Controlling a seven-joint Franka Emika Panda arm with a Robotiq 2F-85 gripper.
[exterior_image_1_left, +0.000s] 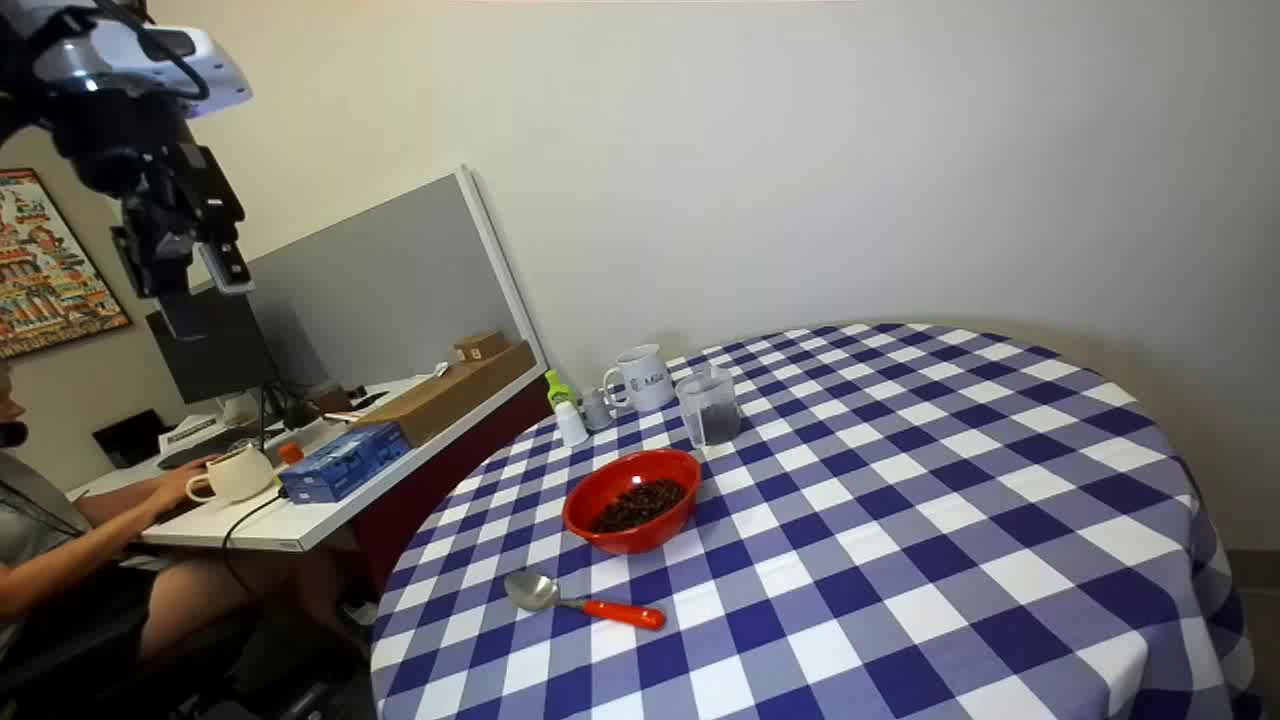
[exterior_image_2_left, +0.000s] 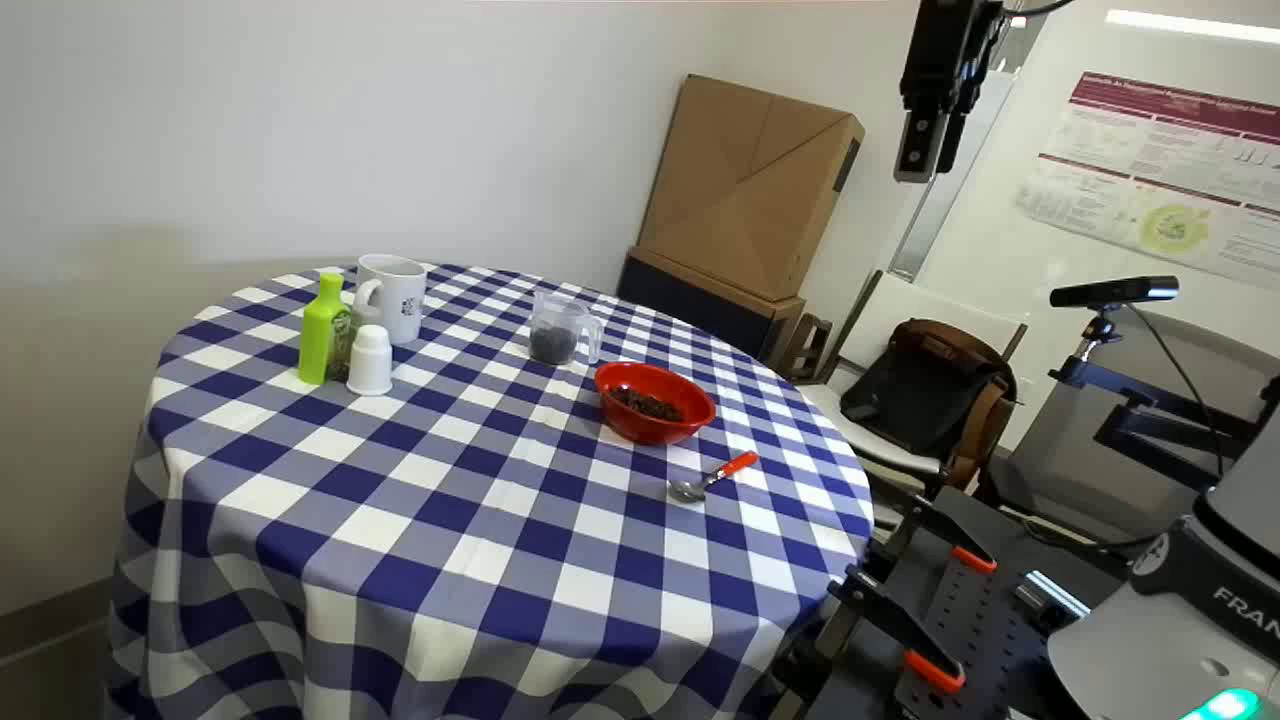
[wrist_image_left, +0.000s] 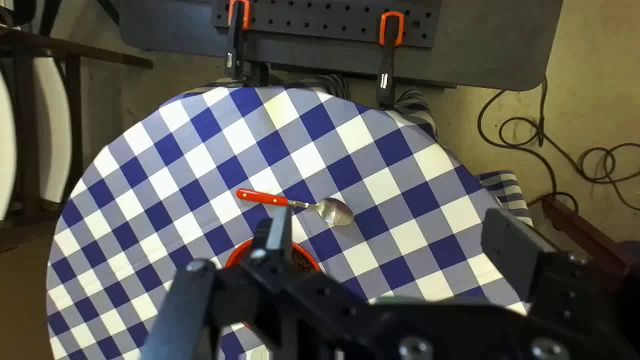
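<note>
My gripper hangs high above the table, its fingers spread wide with nothing between them. In the first exterior view the gripper is at the upper left, well clear of everything on the cloth. A red bowl holds small dark brown pieces. Beside it lies a metal spoon with a red handle; the second exterior view shows the same spoon on the cloth. From the wrist, the spoon is in plain sight, while my gripper covers most of the bowl.
Behind the bowl stands a clear jug with dark contents. A white mug, green bottle, small shaker and white bottle cluster near the wall. Much of the checkered table is bare. Black and orange clamps grip the pegboard beside it.
</note>
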